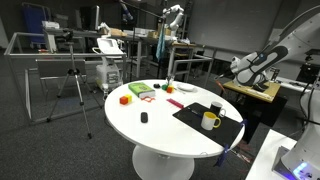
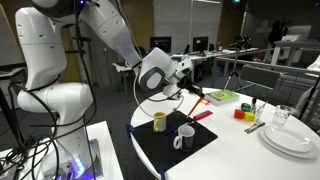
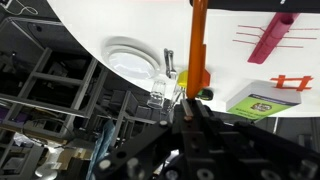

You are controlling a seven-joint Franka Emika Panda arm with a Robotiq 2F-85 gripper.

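A long orange stick-like utensil slants down from my gripper, which is shut on it above the table. In the wrist view the orange utensil runs upward from my gripper to the top edge. Its far end is cut off there. In exterior view 2 a yellow mug and a grey-white mug stand upright on a black mat, lower than the gripper. The same yellow mug is near the front of the mat in exterior view 1.
White plates are stacked on the round white table, with clear glasses close by. A green box, small coloured blocks, a red item and a black object lie around it. The table's near left is mostly bare.
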